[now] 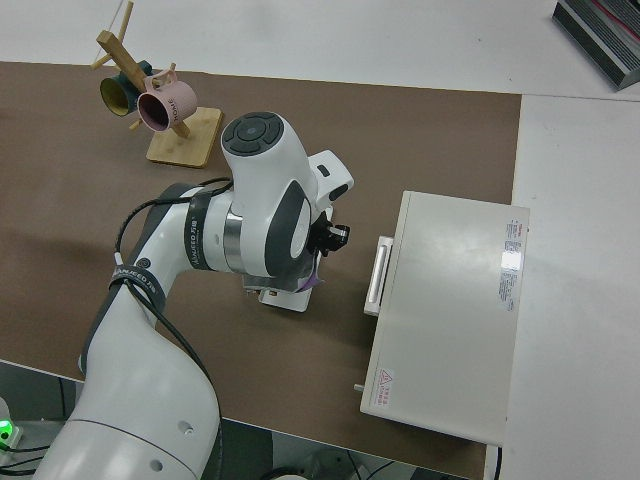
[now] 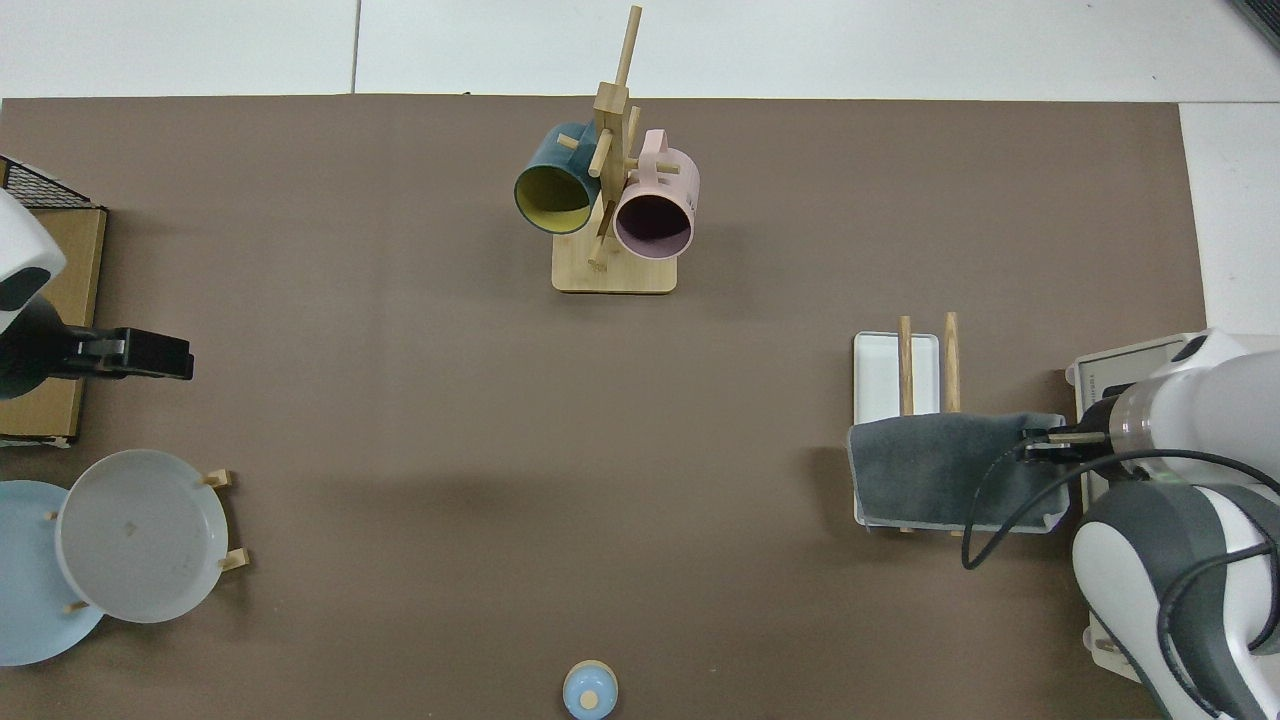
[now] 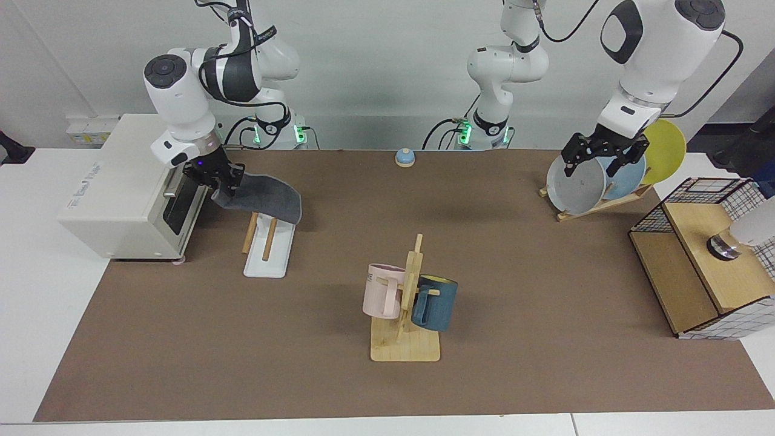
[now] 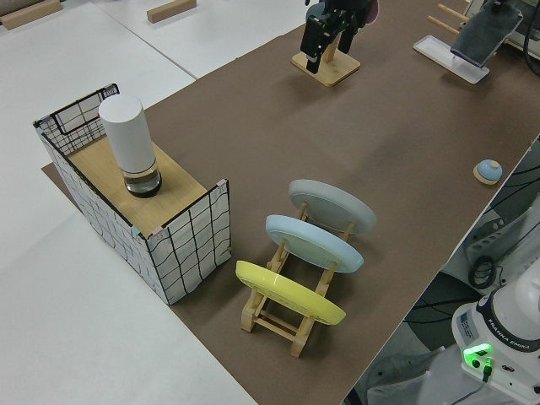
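Observation:
A grey cloth (image 2: 936,468) is held by my right gripper (image 3: 225,185) at its upper edge, draped over the wooden pegs (image 3: 270,240) of a rack with a white base (image 3: 265,265). My left gripper (image 2: 168,354) hangs above the plate rack side at the left of the top view; its fingers are open. A pink mug (image 2: 672,210) and a blue mug (image 2: 546,180) hang on a wooden mug tree.
A white appliance (image 1: 445,320) stands beside my right arm. Plates (image 2: 132,540) stand in a rack, near a wire basket with shelves (image 3: 676,276). A small blue object (image 2: 590,690) lies near the edge of the table. The middle of the table is clear.

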